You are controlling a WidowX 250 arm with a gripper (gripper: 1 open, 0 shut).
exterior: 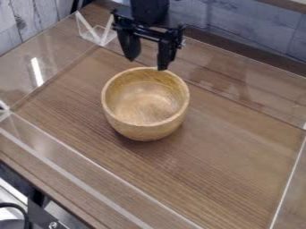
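A large round wooden bowl [145, 116] sits in the middle of the table, empty inside. Just behind it, at the top centre, hangs the dark robot gripper [146, 55], pointing down above the bowl's back rim. Its fingers are open, and nothing is between them.
The wooden tabletop [227, 161] is clear to the right, left and front of the bowl. Clear plastic panels lie along the left edge. Dark cables hang beyond the lower-left corner.
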